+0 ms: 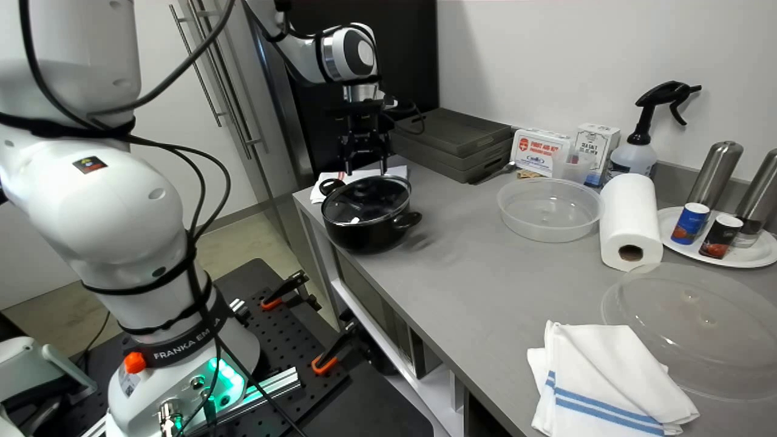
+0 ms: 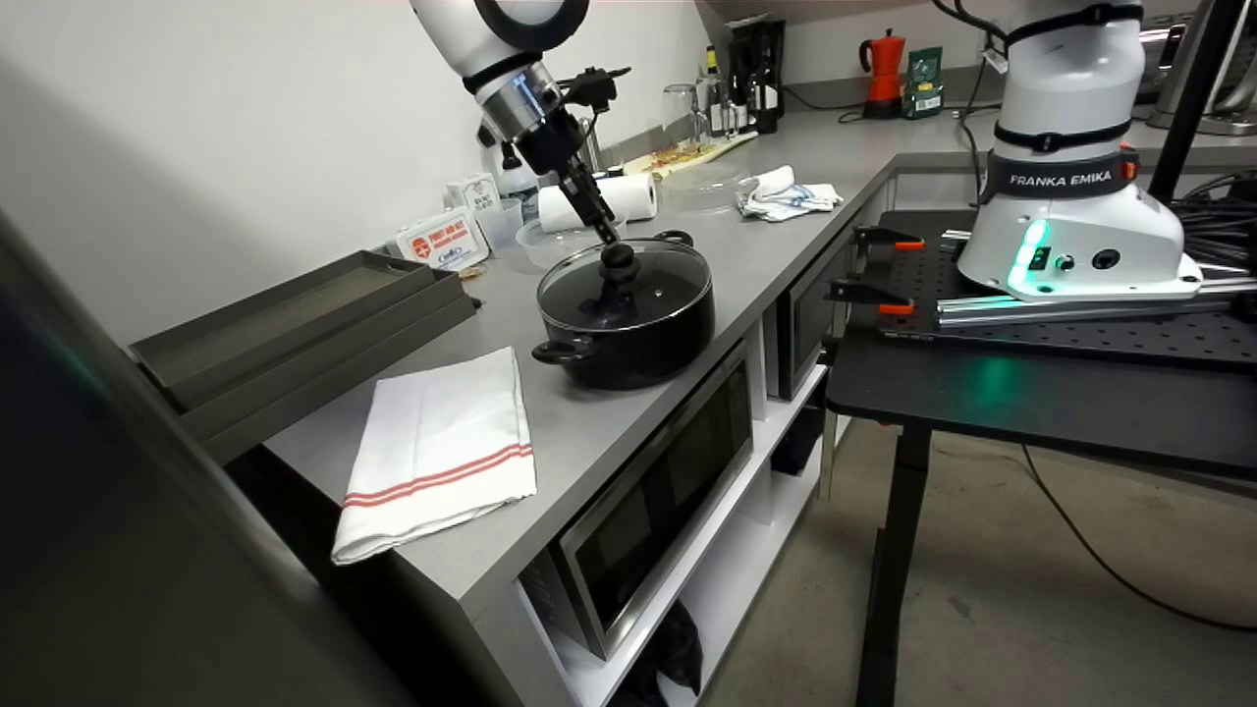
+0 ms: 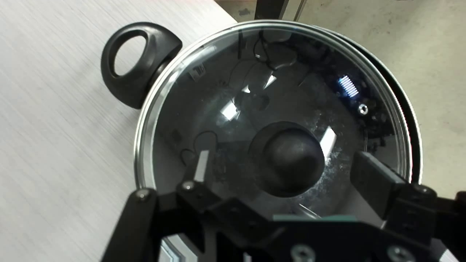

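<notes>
A black pot [image 1: 364,234] with two side handles stands near the counter's edge. On it rests a glass lid [image 3: 209,96] with a metal rim; a dark sliver of the pot shows past the rim on one side in the wrist view. The lid's round black knob [image 3: 291,159] lies between and ahead of my fingers, with clear space on both sides. My gripper [image 1: 365,169] is open above the lid, pointing down, and holds nothing. In exterior view 2 the fingertips overlap the knob [image 2: 619,260], so their exact height above it is hard to judge.
A white towel with red stripes [image 2: 442,430] lies beside the pot, next to stacked grey trays [image 2: 306,342]. Farther along are a clear plastic bowl [image 1: 550,211], a paper towel roll [image 1: 631,218] and a blue-striped towel [image 1: 608,379]. The counter's middle is bare.
</notes>
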